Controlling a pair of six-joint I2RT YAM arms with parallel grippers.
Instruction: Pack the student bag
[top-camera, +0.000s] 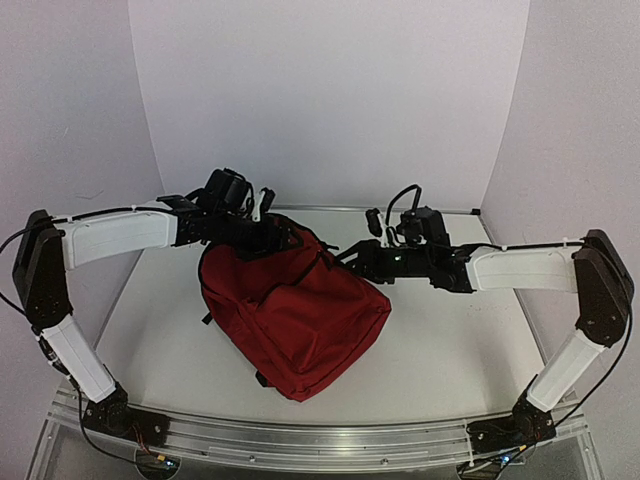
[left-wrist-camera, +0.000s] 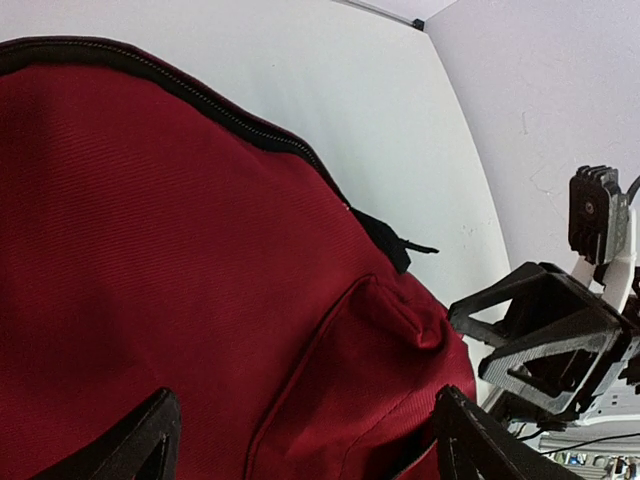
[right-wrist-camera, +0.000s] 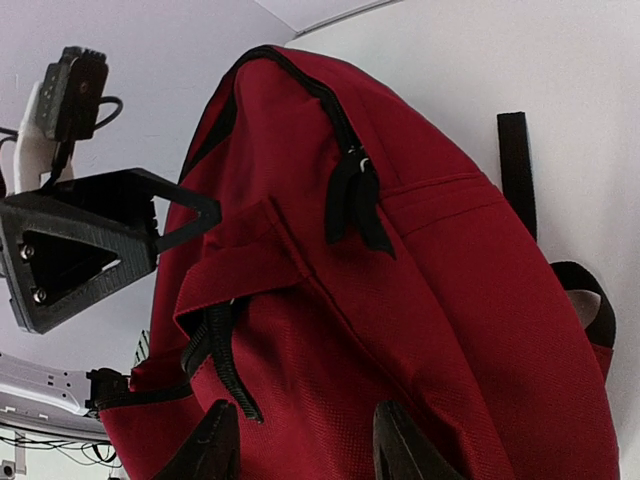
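Observation:
A red bag (top-camera: 310, 325) with black zippers lies tilted on the table, and its upper part gapes. Over the bag's upper edge hovers my left gripper (top-camera: 290, 238), open, its two fingers wide apart at the bottom of the left wrist view. My right gripper (top-camera: 347, 258) stands at the bag's right upper side, near a black zipper pull (right-wrist-camera: 355, 205). It is open too, with red cloth visible below the gap between its fingers. Whether either gripper touches the cloth cannot be made out. The inside of the bag is mostly hidden, and no other item to pack shows.
Bare white table (top-camera: 450, 350) surrounds the bag, with free room mostly to the right. A metal rail (top-camera: 320, 425) runs along the front edge. Pale walls close off the back and both sides. The two grippers are close to each other above the bag.

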